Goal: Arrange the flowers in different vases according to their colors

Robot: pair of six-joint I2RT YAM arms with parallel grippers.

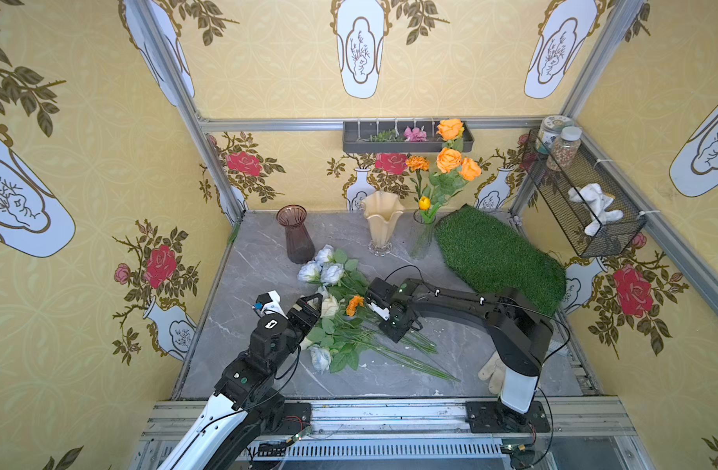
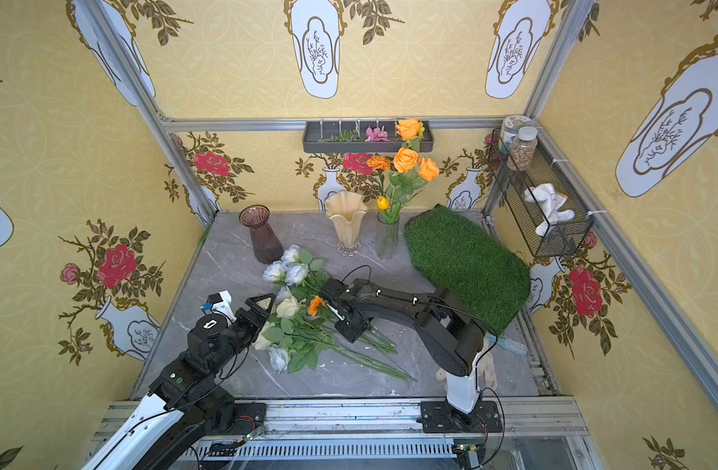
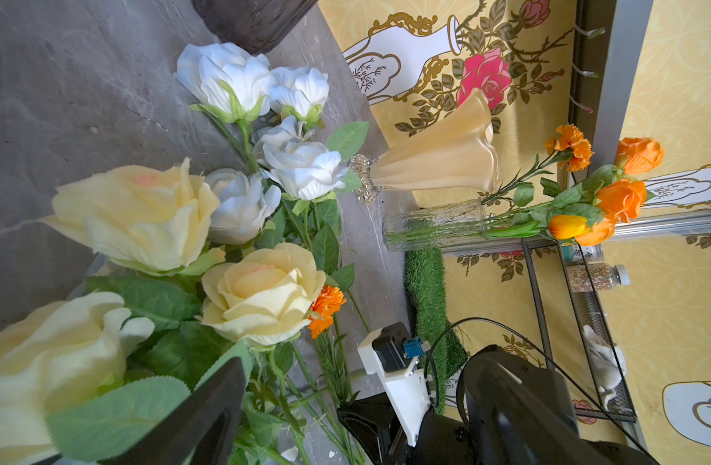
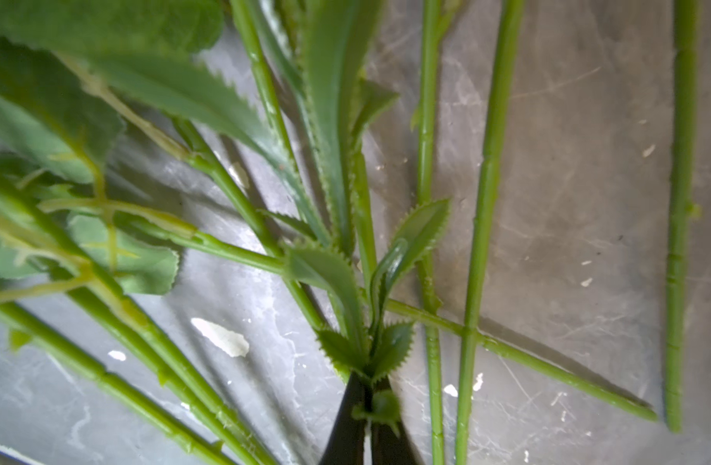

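Observation:
In the right wrist view, my right gripper is shut on the thin stem of a flower with small serrated leaves [image 4: 332,286]. This appears to be the orange carnation [image 1: 355,305], low among the pile. My left gripper [image 1: 313,304] stands open beside pale yellow roses [image 3: 262,294] and white-blue roses [image 3: 231,77], with nothing clearly between its fingers. A clear vase [image 1: 421,239] at the back holds orange roses [image 1: 448,159], another orange carnation and a yellow-orange tulip. The cream fluted vase [image 1: 382,215] and the brown ribbed vase [image 1: 296,235] look empty.
Loose green stems [image 1: 414,362] fan out right of the pile, some crossing near my right gripper. A grass mat [image 1: 496,258] lies at right. Above it hangs a wire basket [image 1: 586,203] with jars. Bare grey tabletop [image 1: 233,313] shows at left.

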